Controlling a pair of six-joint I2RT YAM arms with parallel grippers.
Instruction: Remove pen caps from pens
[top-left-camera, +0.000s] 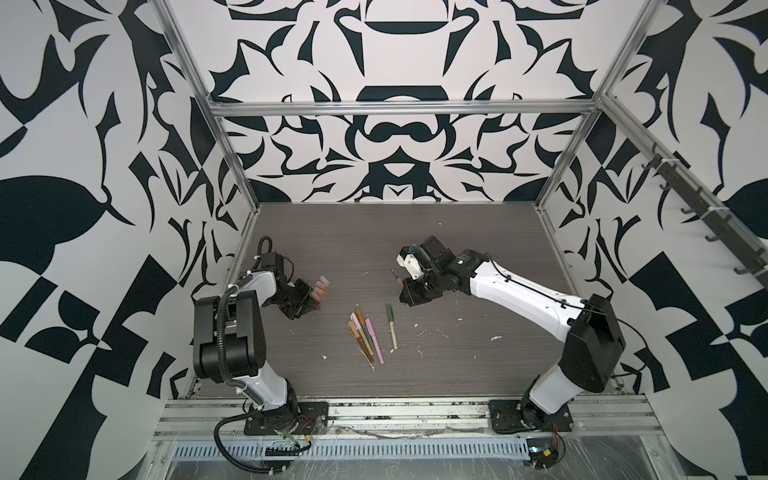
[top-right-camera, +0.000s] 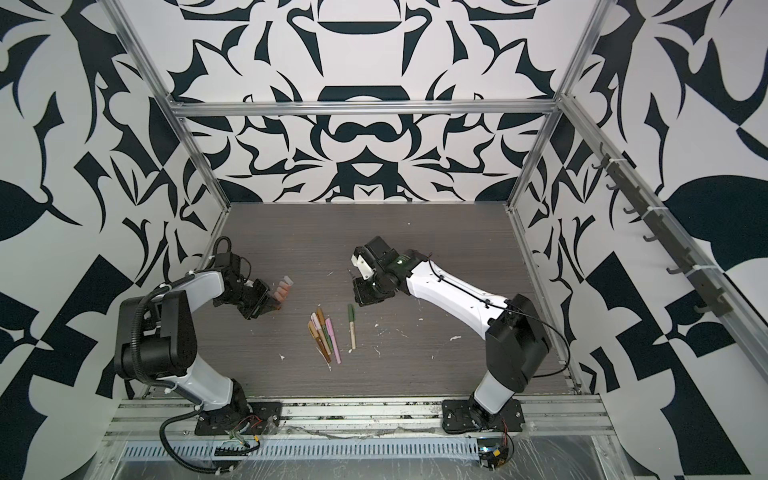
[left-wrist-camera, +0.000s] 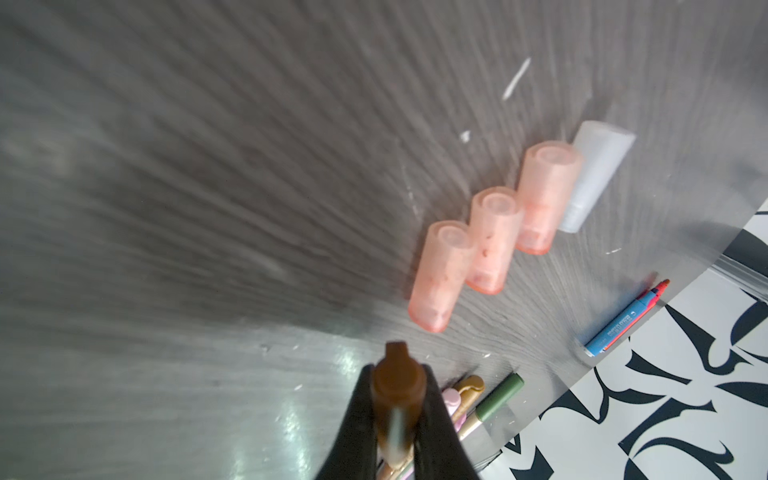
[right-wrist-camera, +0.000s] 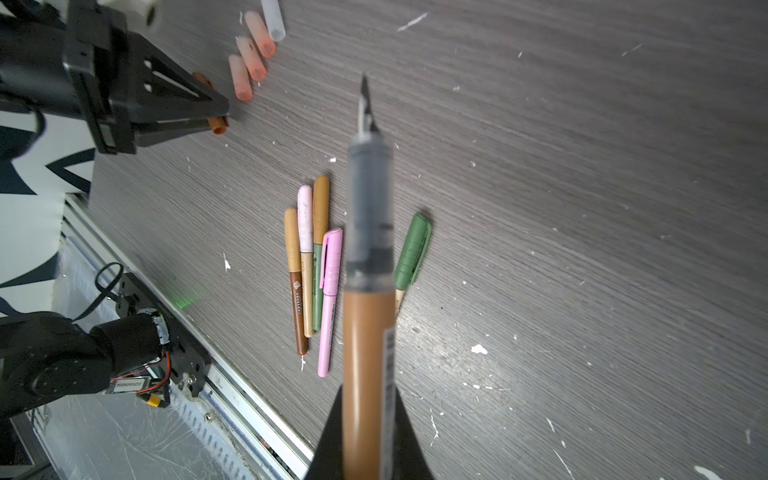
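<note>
My left gripper is shut on a brown cap (right-wrist-camera: 208, 120), just beside a row of translucent orange caps (left-wrist-camera: 438, 276) and a clear cap (left-wrist-camera: 596, 172). My right gripper is shut on an uncapped orange-brown pen (right-wrist-camera: 368, 336), its grey grip and nib pointing up in the right wrist view. On the table lie several capped pens: a pink pen (right-wrist-camera: 328, 312), brown-capped pens (right-wrist-camera: 291, 240) and, a little apart, a green-capped pen (right-wrist-camera: 412, 248).
Blue and red markers (left-wrist-camera: 620, 324) lie behind my right arm. The table (top-left-camera: 480, 360) is mostly clear around the pens, apart from small white scraps. Metal rails edge the front.
</note>
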